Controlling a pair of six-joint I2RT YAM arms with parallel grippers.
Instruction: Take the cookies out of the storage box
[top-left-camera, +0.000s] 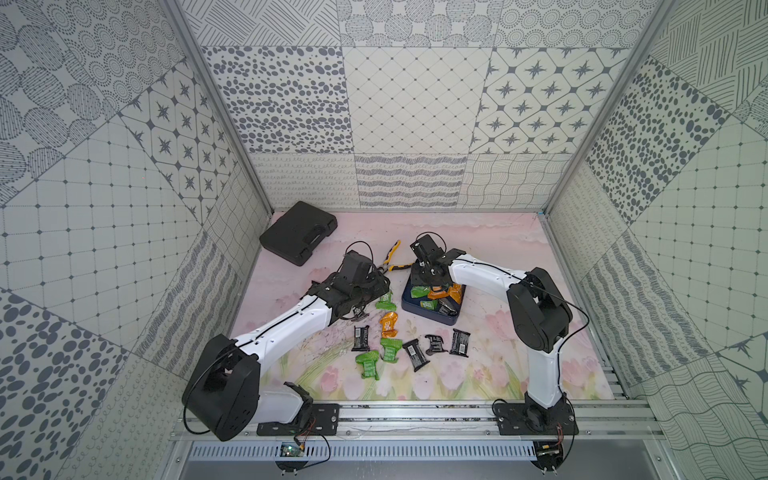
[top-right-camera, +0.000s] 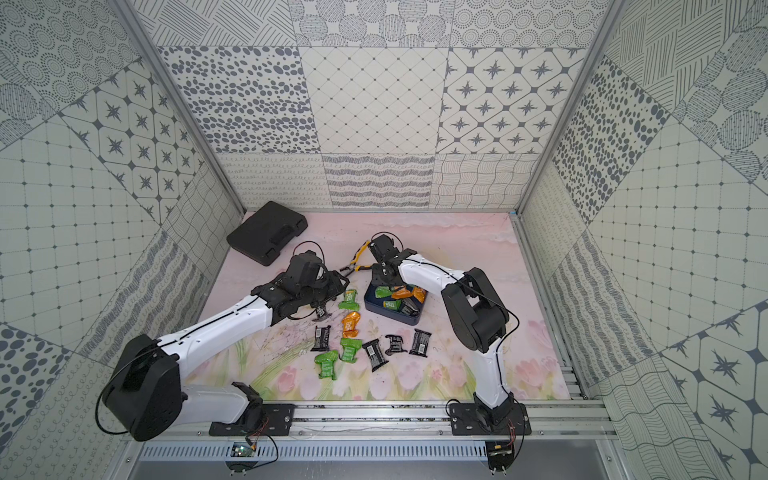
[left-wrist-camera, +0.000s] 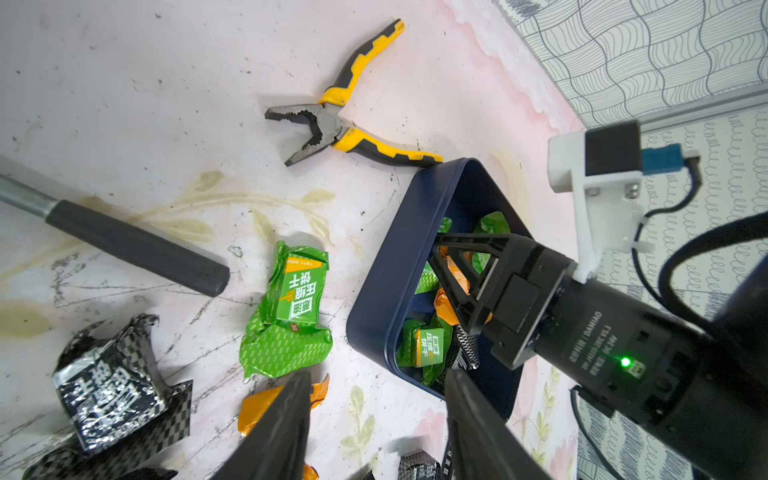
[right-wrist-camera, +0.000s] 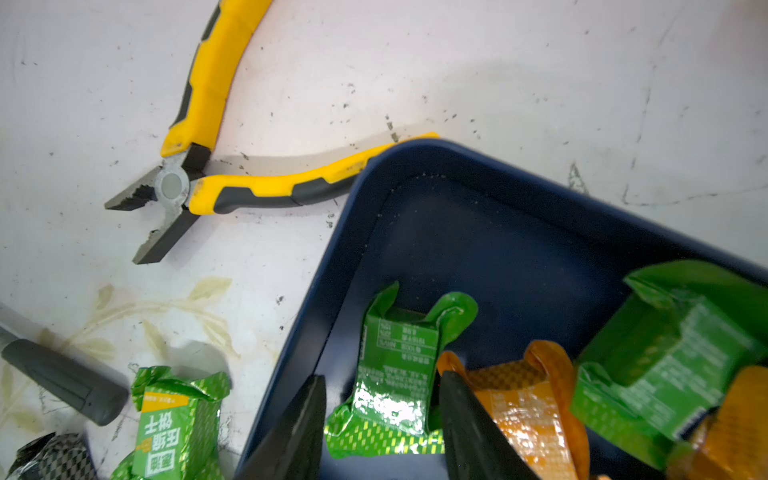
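The navy storage box (right-wrist-camera: 512, 212) holds green, orange and dark wrapped cookie packs. My right gripper is over the box, fingers apart on either side of a green pack (right-wrist-camera: 396, 360) near the box's left wall; whether they touch it is unclear. My left gripper hangs left of the box, part open, with nothing visible between its fingertips. More packs, green (left-wrist-camera: 286, 308), orange (top-left-camera: 389, 324) and black (top-left-camera: 460, 342), lie loose on the table left and in front of the box.
Yellow-handled pliers (left-wrist-camera: 344, 96) lie at the box's back left corner. A grey-handled tool (left-wrist-camera: 136, 248) lies left of it, and a black case (top-left-camera: 297, 232) at the back left. The back right of the table (top-left-camera: 504, 232) is clear.
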